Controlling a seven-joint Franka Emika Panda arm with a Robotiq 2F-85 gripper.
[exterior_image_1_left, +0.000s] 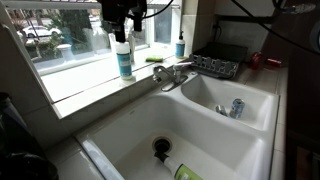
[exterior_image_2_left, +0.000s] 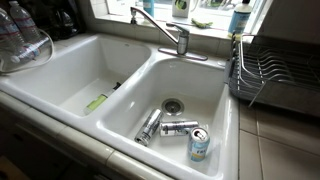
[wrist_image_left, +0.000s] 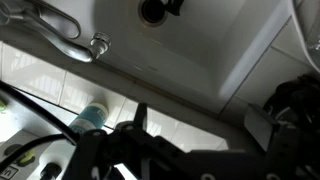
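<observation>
My gripper is up near the window, in front of the glass and above a white bottle with a blue label on the sill. A gap separates the dark fingers in the wrist view, and nothing lies between them; the gripper is open. There the labelled bottle shows to the left of the fingers. A green-labelled container lies in one basin of the white sink. In the other basin are two cans lying down and one upright can.
The faucet rises at the back between the basins. A dark dish rack stands beyond the sink. Another bottle and a green sponge-like item are on the sill. Cables hang across the top.
</observation>
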